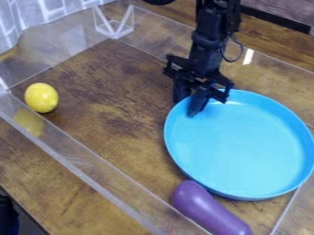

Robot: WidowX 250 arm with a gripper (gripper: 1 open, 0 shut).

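Note:
My black gripper (196, 92) is at the upper middle, low over the far-left rim of a blue round plate or tray (236, 147). Whether it is open or shut, and whether anything is between its fingers, is hard to see in the dark shape.
A yellow lemon-like object (42, 97) lies at the left on the wooden table (105, 124). A purple eggplant-like object (211, 207) is at the bottom right. Clear plastic walls edge the lower left. The middle-left table is bare.

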